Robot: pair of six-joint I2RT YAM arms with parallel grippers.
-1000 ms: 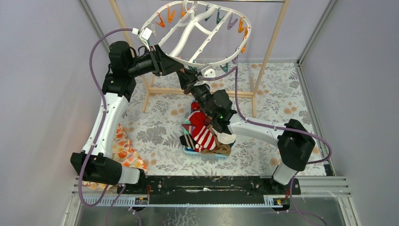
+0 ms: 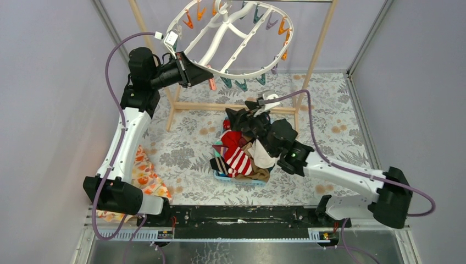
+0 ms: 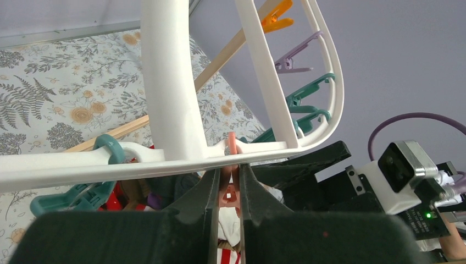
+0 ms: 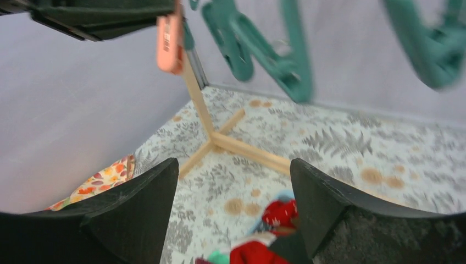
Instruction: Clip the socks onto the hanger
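Observation:
My left gripper [image 2: 211, 77] is shut on a salmon-pink clip [image 3: 232, 144] at the near rim of the round white hanger [image 2: 250, 73]. The clip's lower end sticks out below the fingers, and no sock hangs from it. My right gripper stands open, with empty space between its fingers, right of that clip and over the sock pile. Socks lie heaped in a light-blue basket [image 2: 242, 181] on the floor, among them a red-and-white striped sock [image 2: 239, 161], a white sock [image 2: 261, 155] and a dark striped sock [image 2: 218, 166].
Teal clips [image 2: 240, 84] hang just right of the pink one; orange clips [image 2: 283, 26] and purple clips [image 2: 271, 21] sit around the ring. A wooden stand [image 2: 214, 106] frames the hanger. Orange floral cloth [image 2: 151, 179] lies at the left. Patterned floor is free on both sides of the basket.
My right arm has swung away from the pink clip toward the right and nearer the viewer, uncovering the clip and the teal clips. The left gripper has stayed almost still.

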